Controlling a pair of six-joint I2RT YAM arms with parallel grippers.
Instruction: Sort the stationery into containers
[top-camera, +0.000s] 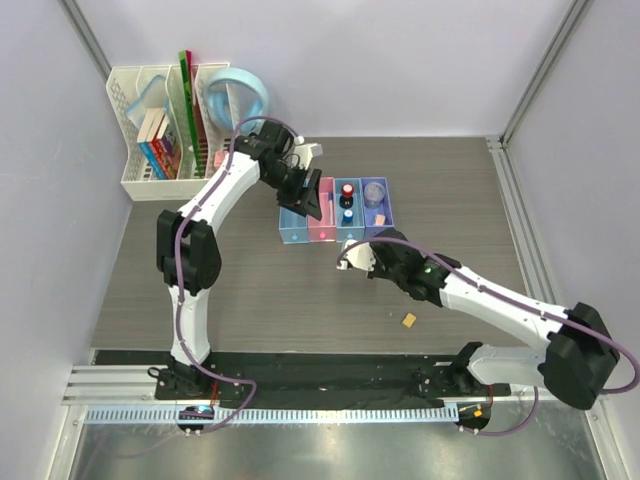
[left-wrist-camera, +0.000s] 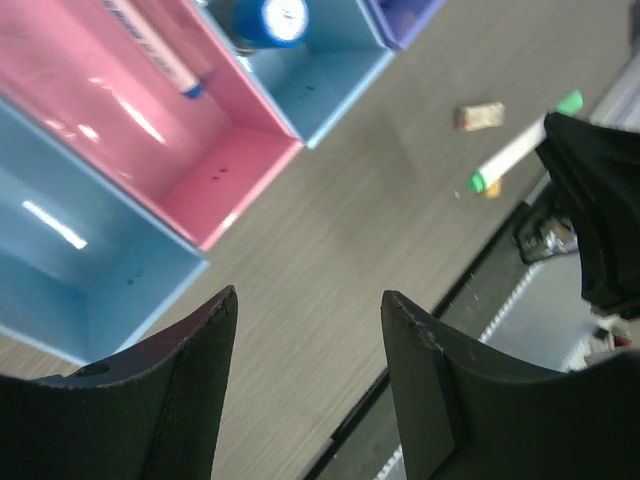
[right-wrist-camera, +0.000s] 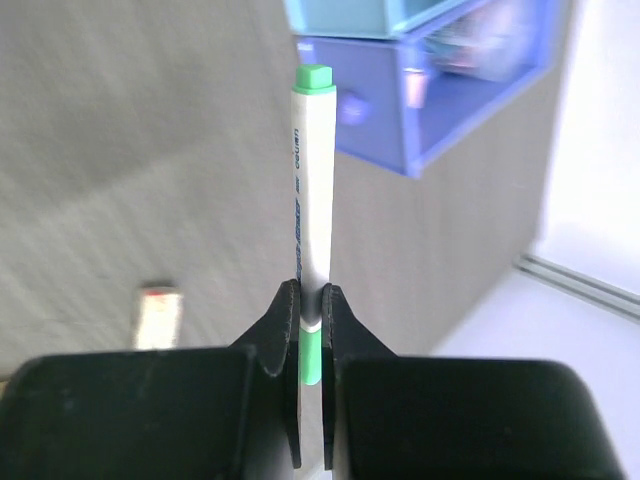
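A white marker (right-wrist-camera: 314, 190) with green ends is pinched near one end by my right gripper, which is shut on it. In the left wrist view the same marker (left-wrist-camera: 512, 157) hangs clear of the table at the right. My left gripper stands open and empty above the front of the bins. Side by side are a blue bin (top-camera: 294, 236), a pink bin (top-camera: 321, 233) with a white pen (left-wrist-camera: 155, 48) inside, a light blue bin (top-camera: 349, 234) with small bottles (top-camera: 347, 196), and a purple bin (top-camera: 377, 230) holding a clear round item (top-camera: 374, 194).
A pale eraser (left-wrist-camera: 480, 116) lies on the table, hidden under the right arm from above. Near it is a yellow block (top-camera: 409, 320). A white rack (top-camera: 150, 190) with books and headphones (top-camera: 236, 95) fills the back left. The table's left front is free.
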